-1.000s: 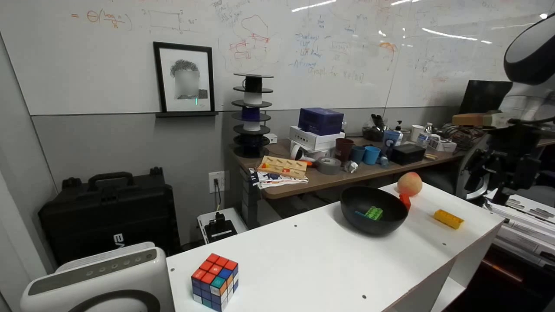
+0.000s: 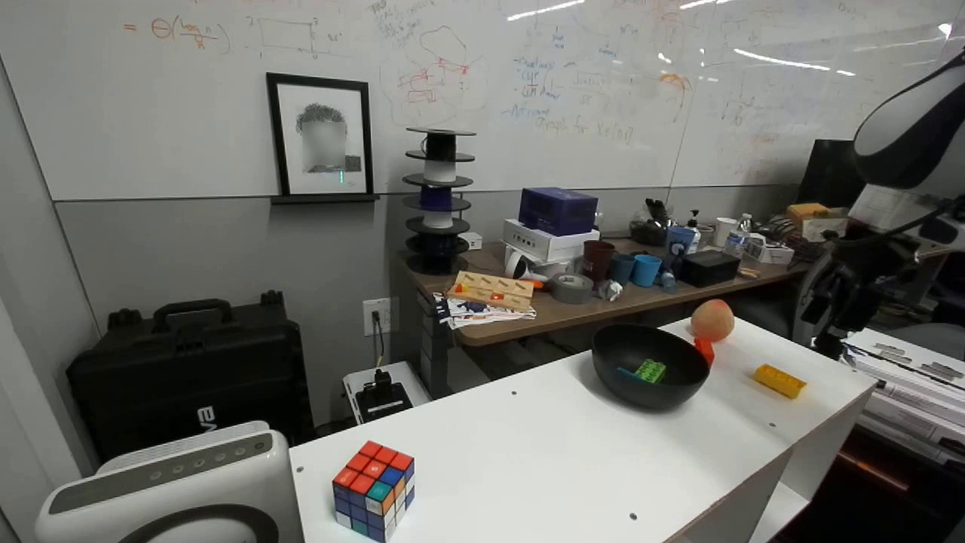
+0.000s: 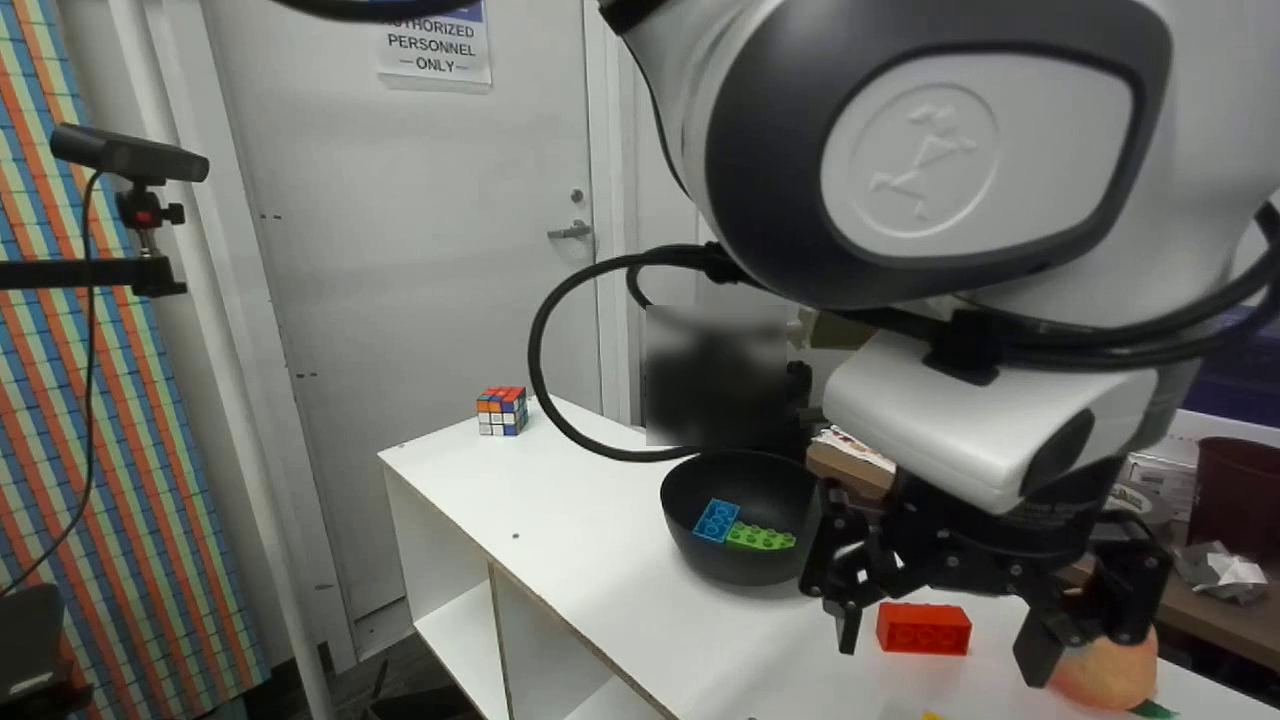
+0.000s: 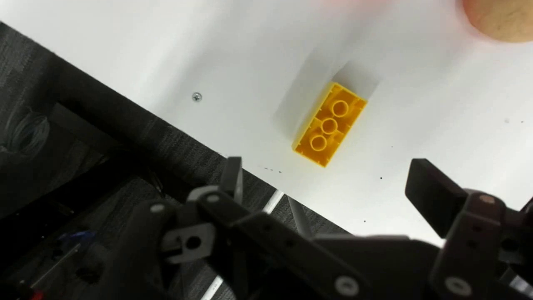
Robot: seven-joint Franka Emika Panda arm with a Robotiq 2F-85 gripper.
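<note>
A yellow brick (image 4: 329, 125) lies on the white table, its hollow side with three tubes facing the camera in the wrist view. My gripper stands open above the table edge, fingers wide apart and nothing between them; the brick is ahead of them, untouched. In exterior view 2 the gripper (image 3: 942, 648) shows the same wide gap, with a red brick (image 3: 924, 629) on the table behind it. The black bowl (image 2: 614, 385) holds a green brick (image 3: 761, 538) and a blue brick (image 3: 716, 521).
A peach (image 2: 712, 320) sits near the table's far edge, close to the red brick. The Rubik's cube (image 2: 375, 489) stands at the opposite end of the white table (image 2: 534, 461), with clear surface between it and the bowl. A cluttered wooden desk (image 2: 493, 333) runs behind.
The arm and gripper have shifted left and somewhat lower in exterior view 1, closer to the table's end. The bricks, bowl, peach and cube have stayed where they were.
</note>
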